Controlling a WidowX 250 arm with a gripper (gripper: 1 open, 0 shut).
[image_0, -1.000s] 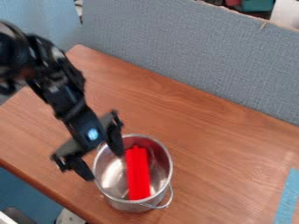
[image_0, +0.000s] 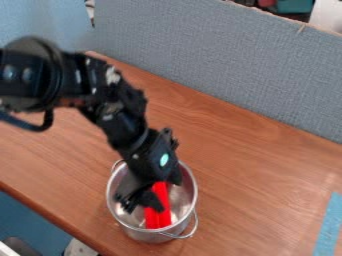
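Note:
A steel pot (image_0: 186, 225) with a thin wire handle stands near the front edge of the wooden table. Inside it is a red bar-shaped object (image_0: 156, 216), its upper part hidden by my black gripper (image_0: 144, 198). The gripper reaches down into the pot over the red object. I cannot tell from this view whether its fingers are open or shut, or whether they touch the object.
The wooden table (image_0: 254, 170) is clear behind and to the right of the pot. A grey padded wall (image_0: 214, 55) runs along the back. A blue strip (image_0: 327, 222) lies at the right.
My gripper has moved right from the pot's left side to inside the pot, over the red object, which is now partly hidden. The pot looks unmoved.

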